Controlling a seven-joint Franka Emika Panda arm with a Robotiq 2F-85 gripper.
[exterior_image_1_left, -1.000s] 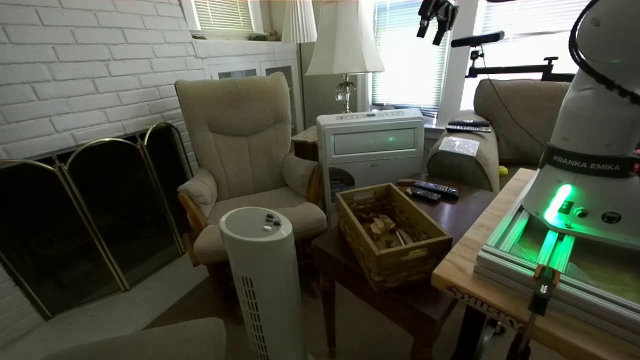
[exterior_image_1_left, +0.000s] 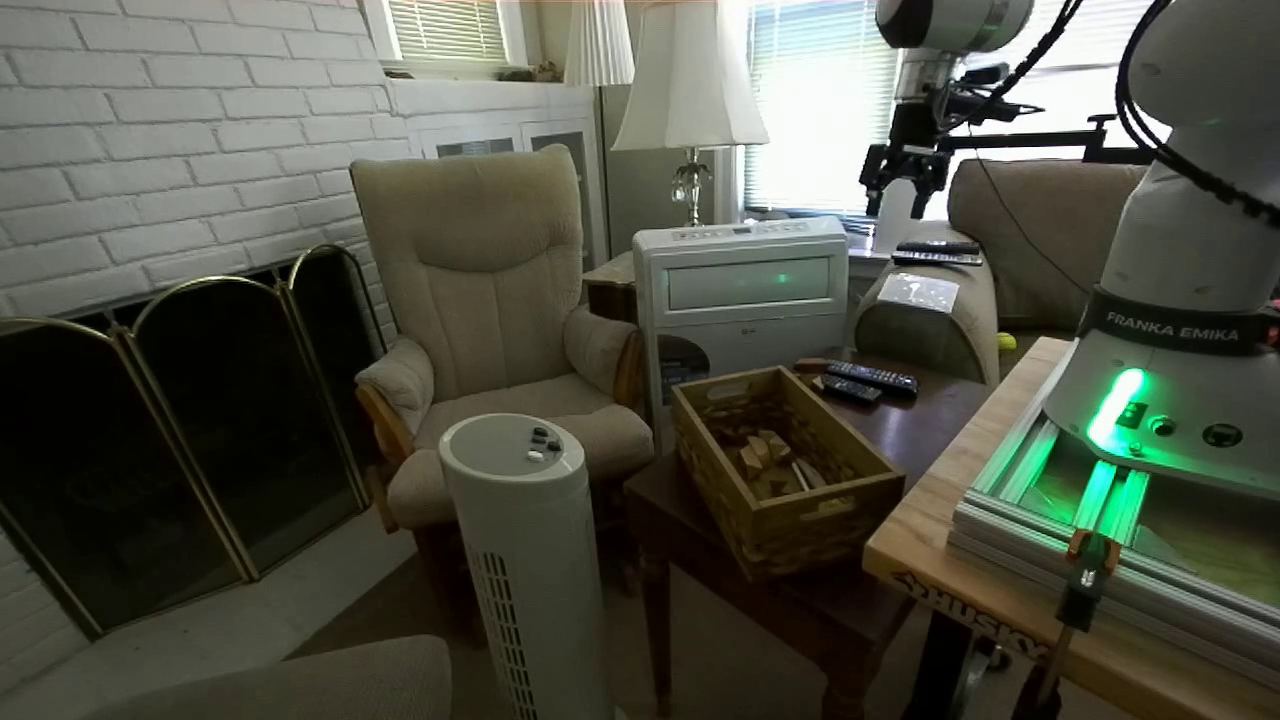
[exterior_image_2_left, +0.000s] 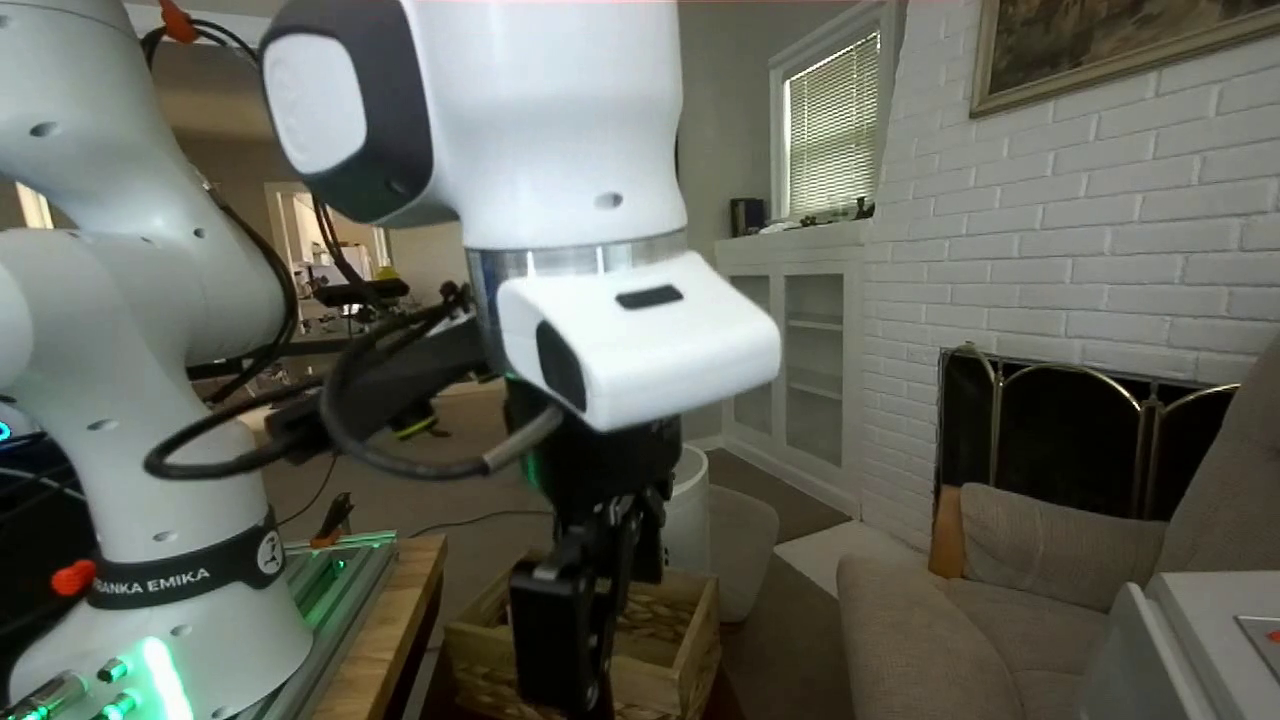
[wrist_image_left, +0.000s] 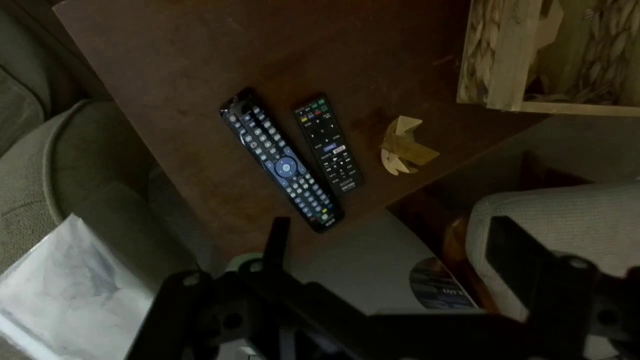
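My gripper is open, its two black fingers wide apart and nothing between them. In the first exterior view the gripper (exterior_image_1_left: 895, 202) hangs in the air, well above the dark wooden side table (exterior_image_1_left: 944, 420). On that table, in the wrist view, a long black remote (wrist_image_left: 282, 161) lies beside a shorter black remote (wrist_image_left: 328, 144). A small tan wooden piece (wrist_image_left: 409, 147) sits close to the shorter remote, near the table's edge. The wooden basket (exterior_image_1_left: 828, 494) stands on the same table with several wooden pieces (exterior_image_1_left: 768, 456) inside.
A white appliance (exterior_image_1_left: 744, 282) and a beige armchair (exterior_image_1_left: 498, 276) stand behind the table. The white tower fan (exterior_image_1_left: 528, 552) is in front. More remotes (exterior_image_1_left: 936, 254) rest on the sofa arm. A tall lamp (exterior_image_1_left: 692, 90) rises behind the appliance.
In the first exterior view my gripper has come down and slightly to the right from near the top edge, and more of the arm shows. The table's things look the same.
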